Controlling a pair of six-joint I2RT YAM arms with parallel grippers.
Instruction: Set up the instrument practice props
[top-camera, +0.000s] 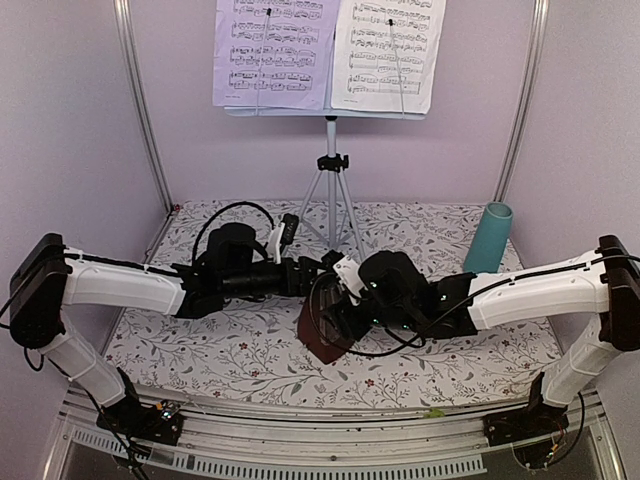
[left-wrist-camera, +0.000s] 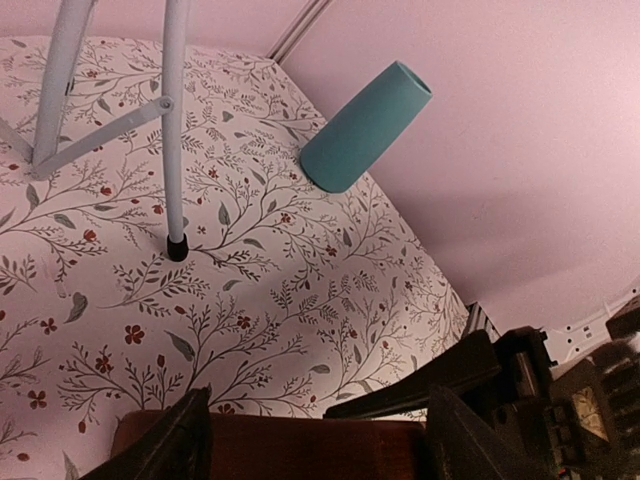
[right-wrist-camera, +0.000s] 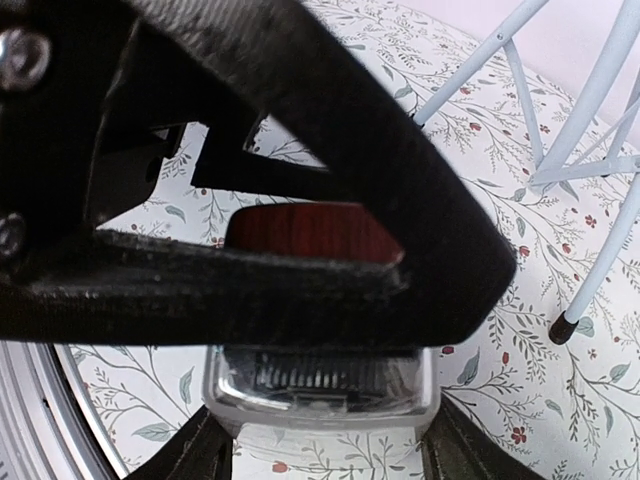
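A dark red-brown metronome-like body (top-camera: 318, 343) stands at the table's middle, mostly covered by both grippers in the top view. My left gripper (top-camera: 308, 275) is at its upper left. In the left wrist view the brown surface (left-wrist-camera: 295, 447) fills the space between the left fingers; whether they press on it cannot be made out. From the right, my right gripper (top-camera: 338, 310) reaches its front. A clear cover (right-wrist-camera: 320, 400) sits between the right fingers, which touch both its sides. The left gripper's black finger hides much of the body in that view.
Behind stands a tripod music stand (top-camera: 332, 165) with two sheets of music (top-camera: 275, 50) on it. A teal cup-shaped container (top-camera: 489, 238) is at the back right. The two grippers are very close together. The table's left and right front areas are clear.
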